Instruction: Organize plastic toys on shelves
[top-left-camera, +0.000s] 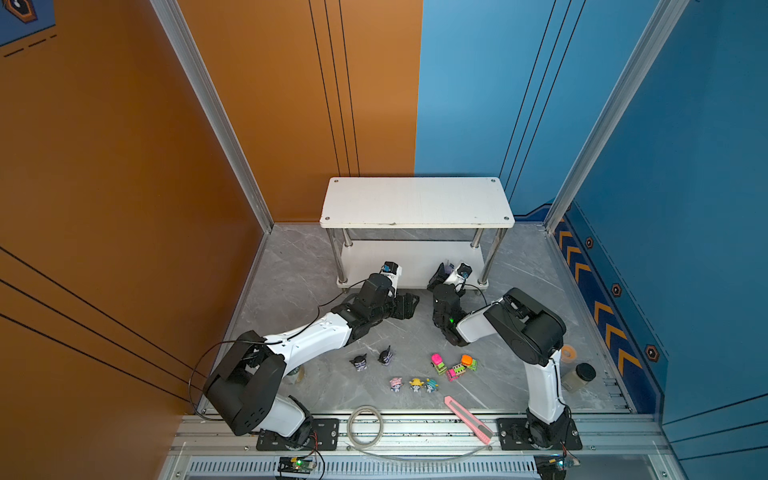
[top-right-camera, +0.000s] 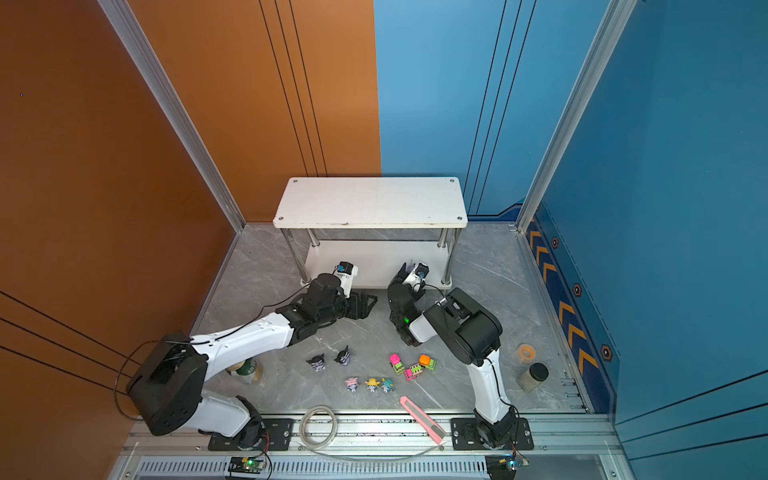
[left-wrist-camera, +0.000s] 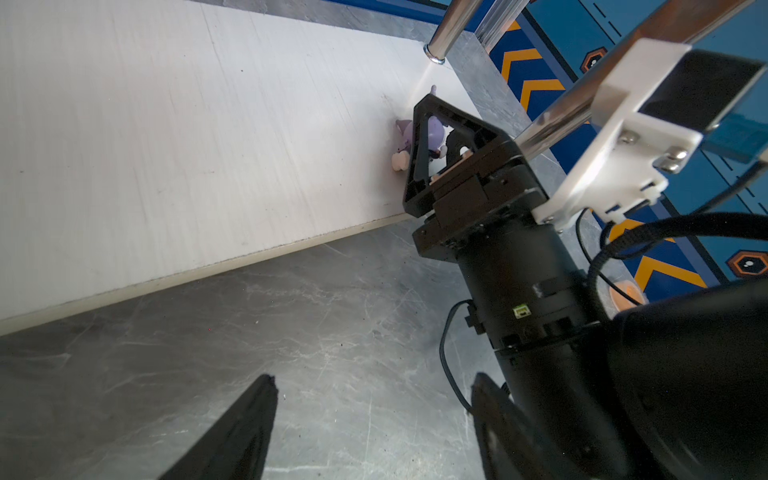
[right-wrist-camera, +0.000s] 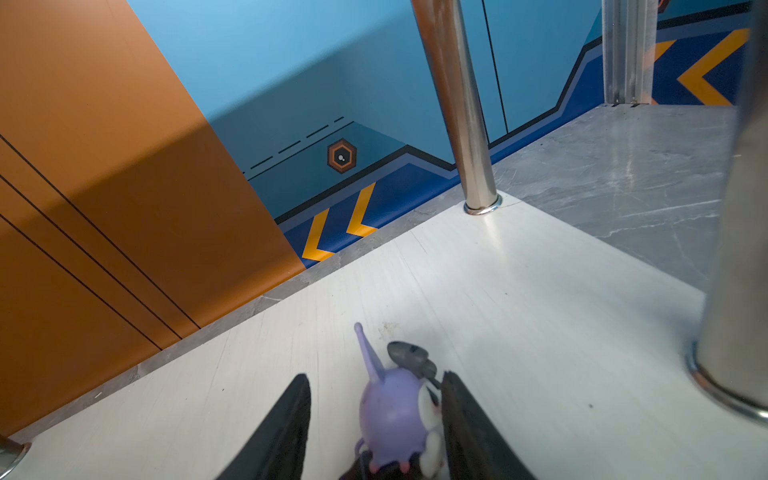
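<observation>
A purple toy figure with a pointed horn (right-wrist-camera: 389, 416) is at the right end of the shelf's white lower board (left-wrist-camera: 200, 152). My right gripper is open around it; bare board shows between the toy and the left finger, while the right finger overlaps its edge. The toy's base is hidden. My left gripper hangs open in front of the shelf, nothing between its fingers. On the floor are two dark figures (top-left-camera: 360, 362), small pink, yellow and blue figures (top-left-camera: 416, 384), and pink-green and orange-green toy vehicles (top-left-camera: 457, 371).
The upper shelf board (top-left-camera: 416, 204) is empty and overhangs the right gripper's area. A metal post (right-wrist-camera: 724, 264) stands close on the right. A pink cutter (top-left-camera: 469, 420) and a coiled tube (top-left-camera: 365, 426) lie at the front; a dark-lidded jar (top-left-camera: 580, 377) stands right.
</observation>
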